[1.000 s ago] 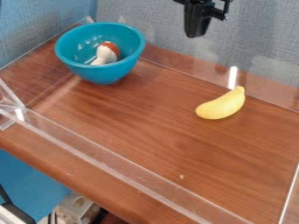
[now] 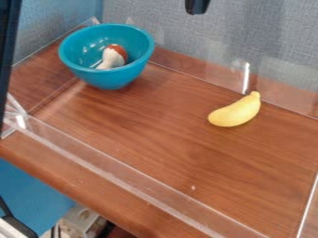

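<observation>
A yellow banana [image 2: 233, 112] lies on the right half of the wooden surface [image 2: 149, 149]. A teal bowl [image 2: 106, 74] at the back left holds a small white and reddish-orange object [image 2: 112, 57]. Only a dark tip of my gripper [image 2: 196, 6] shows at the top edge, above and behind the banana; whether it is open or shut is hidden.
Clear plastic walls edge the surface at the front, back and sides, with grey textured panels behind. The middle and front of the surface are clear. A dark shape runs along the upper left edge.
My gripper has moved up and to the left, mostly out of the top of the view. A dark shape has appeared at the left edge. The banana and bowl are unchanged.
</observation>
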